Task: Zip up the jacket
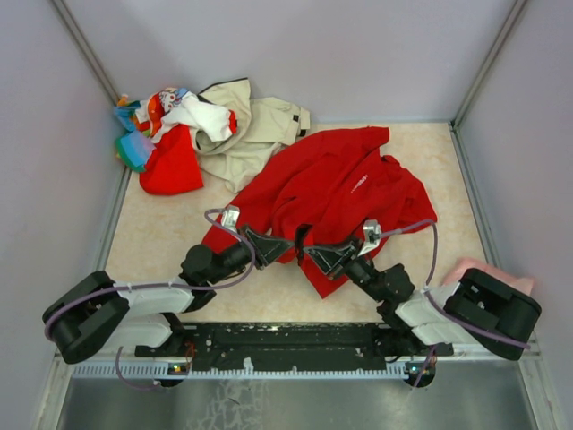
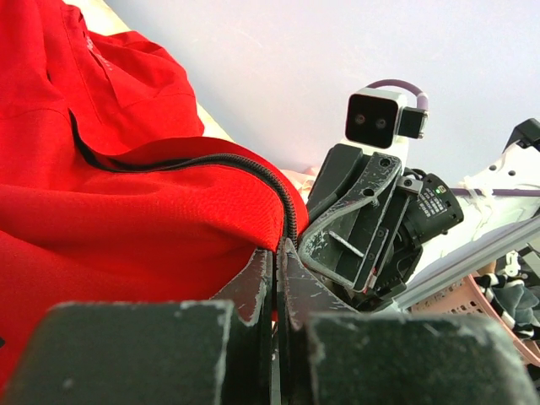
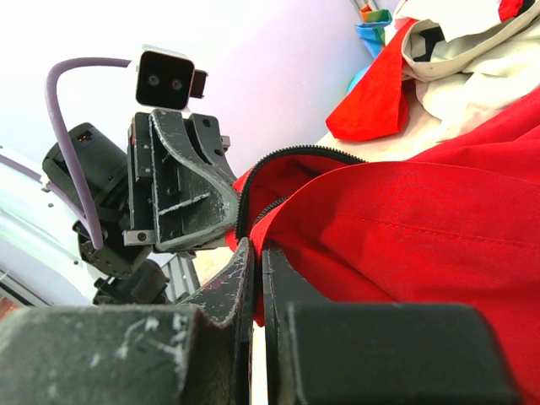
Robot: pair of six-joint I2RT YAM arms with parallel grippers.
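The red jacket (image 1: 358,179) lies spread over the table, its front edges lifted between my two grippers at the near middle. Its black zipper tape (image 2: 211,160) curves across the red cloth into the tips of my left gripper, which is shut on that edge. My right gripper is also shut on the red front edge, where the zipper tape (image 3: 304,150) arches down to the fingertips. The two grippers face each other closely. The zipper slider and pin are hidden or too small to tell.
A pile of beige, white, red and multicoloured clothes (image 1: 206,134) fills the back left. A pink item (image 1: 488,273) lies at the right edge. Bare table (image 1: 161,233) shows at left and along the front. Walls surround the table.
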